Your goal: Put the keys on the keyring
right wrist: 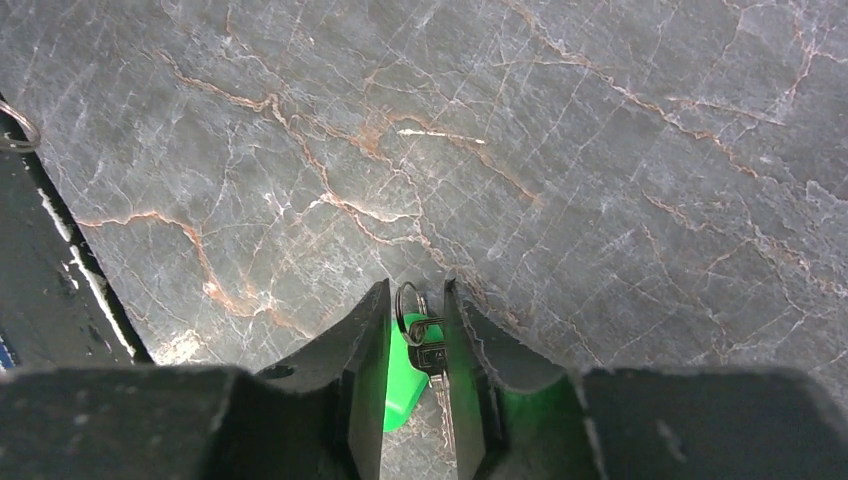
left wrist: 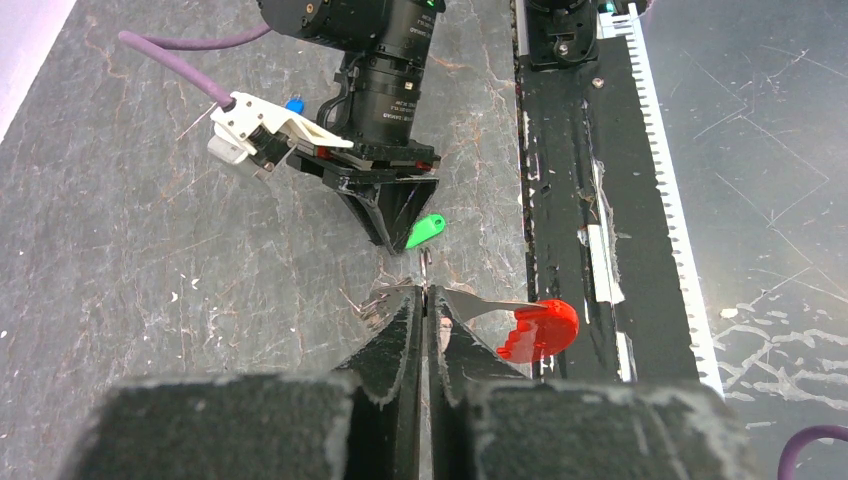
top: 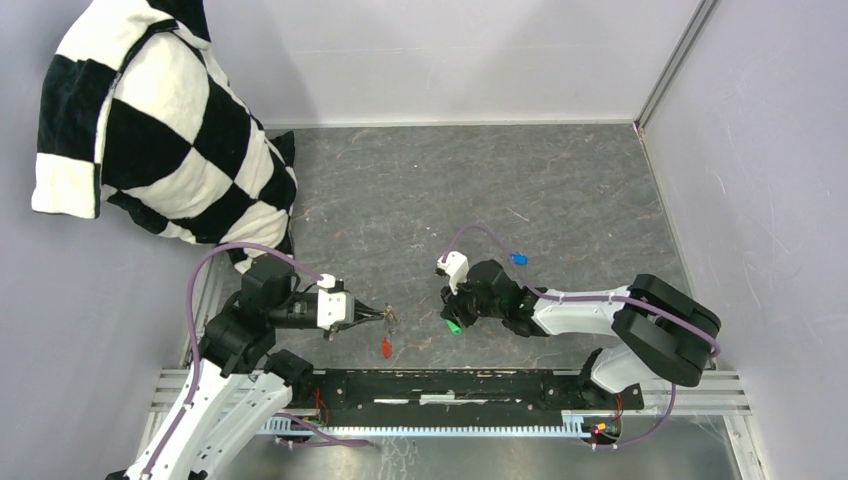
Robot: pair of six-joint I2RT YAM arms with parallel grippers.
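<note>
In the left wrist view my left gripper is shut on the keyring, with silver keys fanned around it and a red-headed key (left wrist: pixel 540 325) hanging to the right; the same red key (top: pixel 386 348) shows in the top view. My right gripper is low over the floor, fingers part open around a green-headed key (right wrist: pixel 403 370) with a small wire ring on it (right wrist: pixel 410 310); whether the fingers touch it I cannot tell. The green key (top: pixel 454 327) also shows in the top view beneath that gripper. A blue key (top: pixel 519 259) lies farther back.
A checkered cushion (top: pixel 165 140) fills the back left. The grey floor (top: pixel 460 180) is otherwise clear behind the arms. A black rail (top: pixel 350 390) runs along the front edge; white walls stand at the back and right.
</note>
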